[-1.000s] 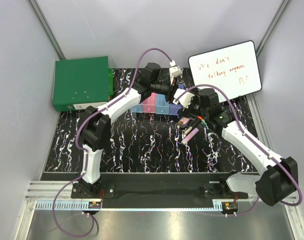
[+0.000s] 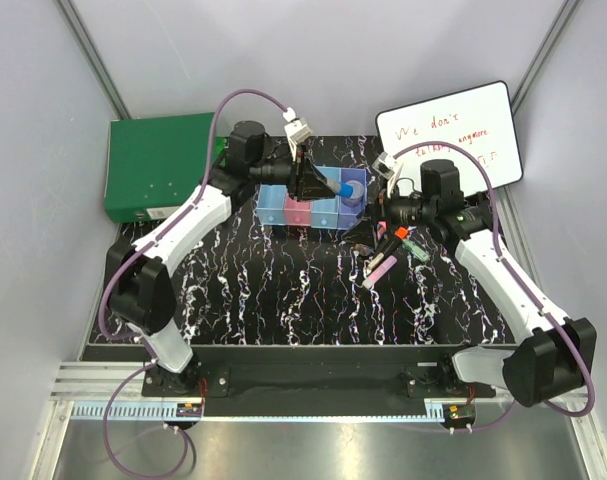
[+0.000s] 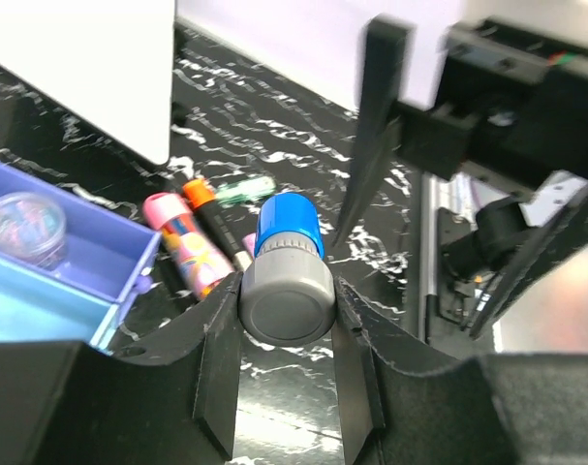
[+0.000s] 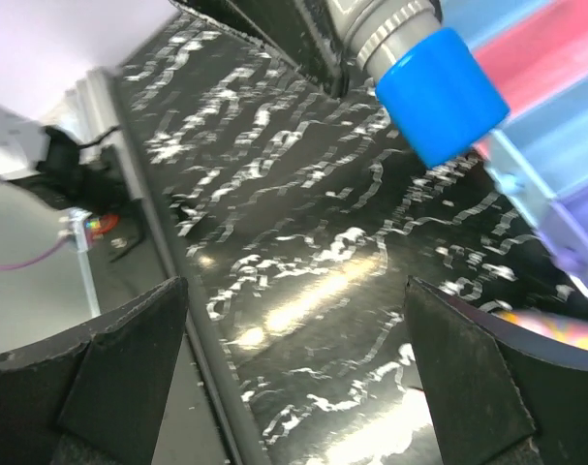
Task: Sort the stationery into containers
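My left gripper is shut on a grey stick with a blue end (image 3: 288,219), likely a glue stick or marker. In the top view its blue end (image 2: 346,190) points right, above the divided organizer (image 2: 297,213). The right gripper is open with nothing between its fingers, near the organizer's right side and the loose stationery. On the table lie a patterned pink item (image 3: 184,242), a black marker with an orange end (image 3: 204,205), a green item (image 3: 245,189) and a pink stick (image 2: 380,272).
A clear round item (image 3: 25,228) sits in the organizer's purple compartment. A whiteboard (image 2: 458,135) stands at the back right, a green box (image 2: 161,165) at the back left. The dark marbled table (image 2: 273,290) is bare at the front.
The left gripper has moved left with the stick, whose blue end now shows. My right gripper is now farther from the left one, beside the organizer.
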